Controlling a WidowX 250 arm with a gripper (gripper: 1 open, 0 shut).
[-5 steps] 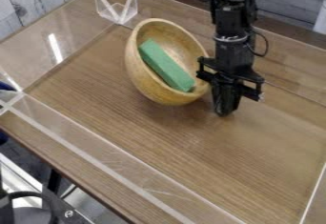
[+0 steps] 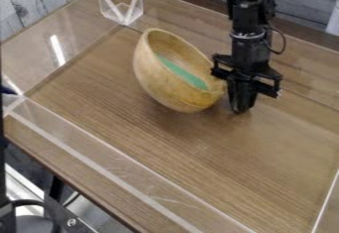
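Observation:
A black robot arm (image 2: 248,39) reaches down from the top to the table, with my gripper (image 2: 241,98) low against the right side of a tan wooden bowl (image 2: 159,76). The bowl is tipped on its side, its inside facing up and right. A green object (image 2: 181,70) inside it is mostly hidden behind the near wall. The fingertips are dark and small, so whether they are shut cannot be made out.
A clear plastic holder (image 2: 121,9) stands at the back left. The wooden table (image 2: 172,168) is clear in front and to the right. A dark device (image 2: 30,217) sits at the bottom left corner.
The bowl has tilted further, so that much less of the green object shows. The gripper has shifted slightly to the right.

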